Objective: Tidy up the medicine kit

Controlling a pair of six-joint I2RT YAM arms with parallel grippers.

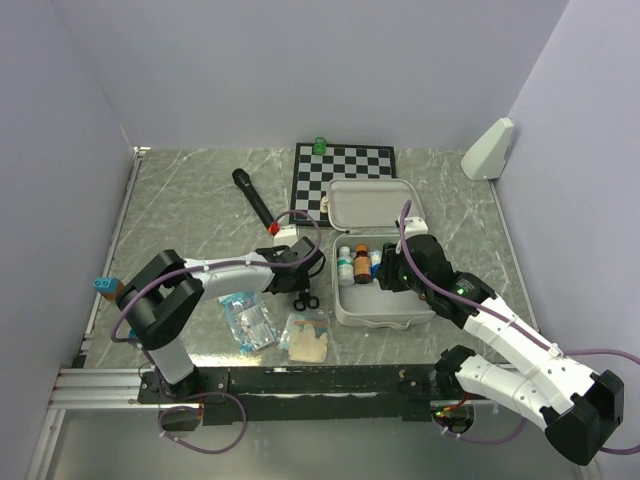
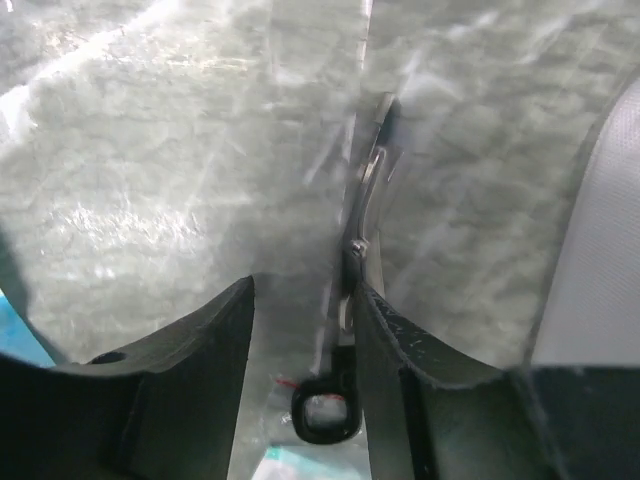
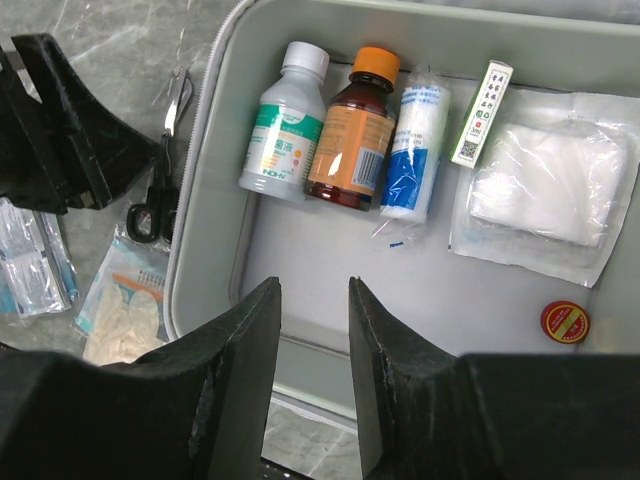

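Note:
The open plastic box holds a white bottle, brown bottle, blue-white roll, small carton, gauze pack and red tin. Left of it on the counter lie black scissors in a clear bag. My left gripper is low over them, fingers apart, the scissors by its right fingertip in the left wrist view. My right gripper hangs open over the box.
Plastic packs and a bag with beige contents lie at the front. A checkered board, box lid and microphone lie behind.

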